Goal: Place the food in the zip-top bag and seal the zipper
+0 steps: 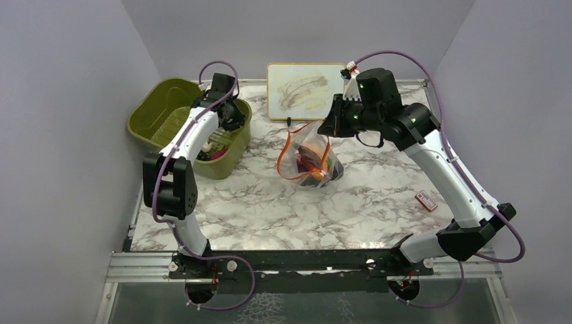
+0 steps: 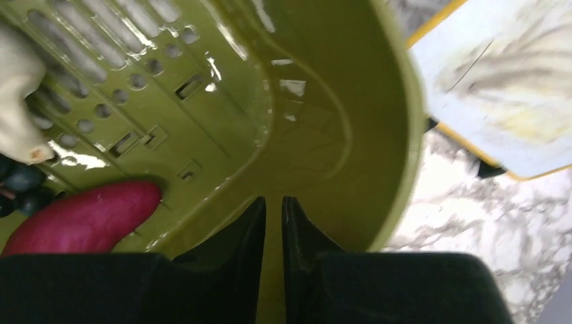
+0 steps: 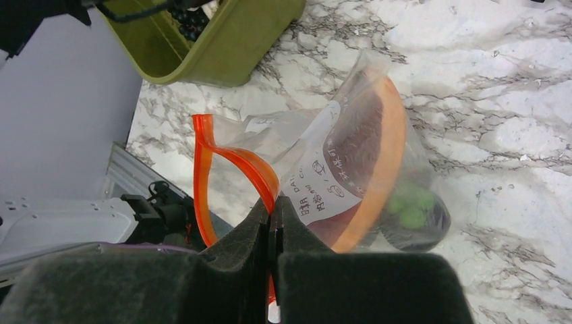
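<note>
Inside the olive bin (image 1: pixel 234 156), near its right wall, my left gripper is a little open, a narrow gap between its fingertips and nothing seen in it. A smooth dark pink food item (image 2: pixel 88 217) lies on the bin floor to its left, beside a whitish item (image 2: pixel 17 101) and dark grape-like fruit (image 2: pixel 25 189). The clear zip top bag (image 3: pixel 303 145) stands on the table with its orange-edged mouth spread. My right gripper is shut on that orange edge. Through the plastic show a green piece (image 3: pixel 410 204) and other food, partly hidden.
A yellow-framed white board (image 1: pixel 305 91) stands at the back, behind the bag and to the right of the bin. Far right is a small red box (image 1: pixel 425 200). The marble table (image 1: pixel 270 216) is clear in front of the bag.
</note>
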